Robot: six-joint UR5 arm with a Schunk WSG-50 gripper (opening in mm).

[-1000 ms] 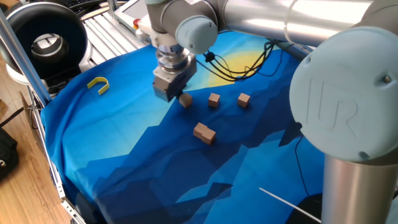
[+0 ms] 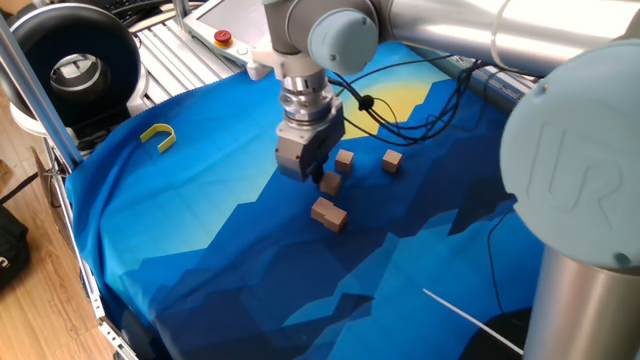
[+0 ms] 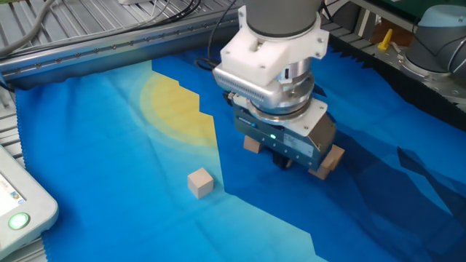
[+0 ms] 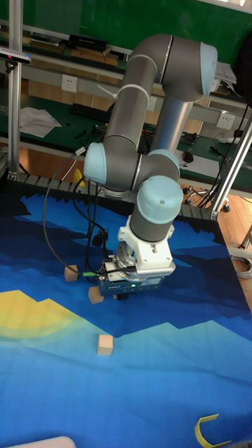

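Note:
In exterior view 1 my gripper point(image 2: 322, 178) hangs low over the cloth, its fingers beside a small brown wooden cube point(image 2: 331, 184). Close behind it on the cloth is a second cube point(image 2: 344, 161), with a third cube point(image 2: 392, 162) farther right. A pair of touching cubes point(image 2: 328, 214) lies just in front of the pushed one, apart from it in this view. Exterior view 2 shows the gripper point(image 3: 281, 159) from the other side, its body hiding most of the cube beside its fingers. A lone cube point(image 3: 200, 183) sits on light blue there. In exterior view 3 the fingertips are mostly hidden.
A yellow curved strip point(image 2: 158, 136) lies at the cloth's left. The tablet point(image 3: 22, 200) with its button stands at the edge in exterior view 2. Loose cables point(image 2: 405, 122) hang beside the arm. Open cloth spreads in front of the cube pair.
My gripper has moved right and toward the front in exterior view 1, pushing a loose cube along with it toward the pair. The other visible cubes there have stayed put.

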